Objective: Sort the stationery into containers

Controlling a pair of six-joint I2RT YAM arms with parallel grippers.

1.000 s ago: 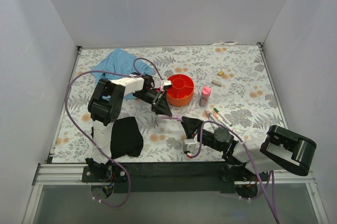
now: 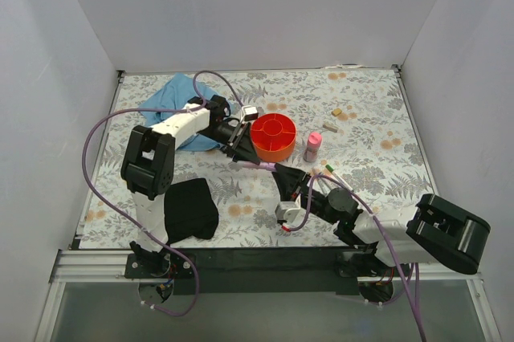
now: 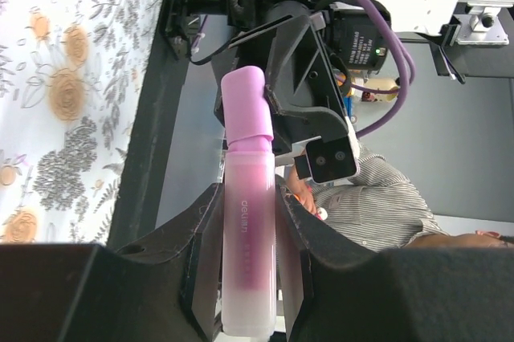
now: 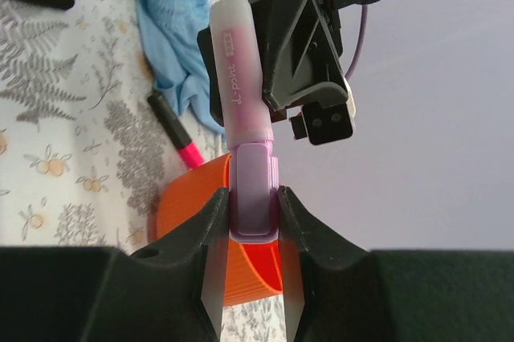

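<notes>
A pink, translucent-bodied glue stick [image 2: 256, 164] is held horizontally between my two grippers near the table's centre. My left gripper [image 2: 239, 154] grips its body end, as the left wrist view [image 3: 249, 230] shows; my right gripper [image 2: 276, 169] grips the pink cap end, seen in the right wrist view [image 4: 254, 221]. An orange divided container [image 2: 272, 149] stands just behind them. A pink cylinder [image 2: 313, 146] stands to its right, with pens [image 2: 336, 174] near the right arm. A dark marker with a pink end [image 4: 167, 122] lies beside the orange container.
A blue cloth [image 2: 173, 92] lies at the back left, a black cloth [image 2: 193, 205] at the front left. Small blocks [image 2: 330, 128] lie right of the container. The back right of the table is mostly clear.
Both grippers, with the glue stick between them, have moved slightly toward the back of the table; the left arm has shifted back and left.
</notes>
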